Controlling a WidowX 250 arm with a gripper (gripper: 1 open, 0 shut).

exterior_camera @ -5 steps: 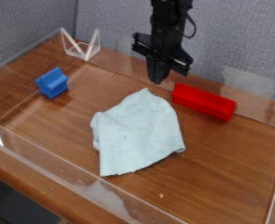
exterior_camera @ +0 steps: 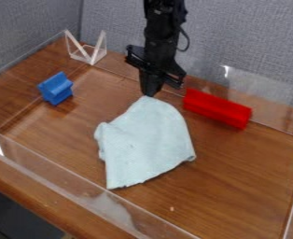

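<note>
My black gripper (exterior_camera: 153, 86) hangs from the top centre, fingertips low over the wooden table, just above the top corner of a pale crumpled cloth (exterior_camera: 143, 145). It looks shut; whether it touches or holds the cloth's corner I cannot tell. A red block (exterior_camera: 216, 109) lies to the right of the gripper, and a blue block (exterior_camera: 56, 89) sits at the left.
A clear plastic stand (exterior_camera: 82, 49) stands at the back left by the grey walls. The table (exterior_camera: 236, 187) is bare at the front right, and its edge runs along the lower left.
The gripper has moved a little to the left and down, toward the cloth's top corner. The blocks and the stand look unmoved.
</note>
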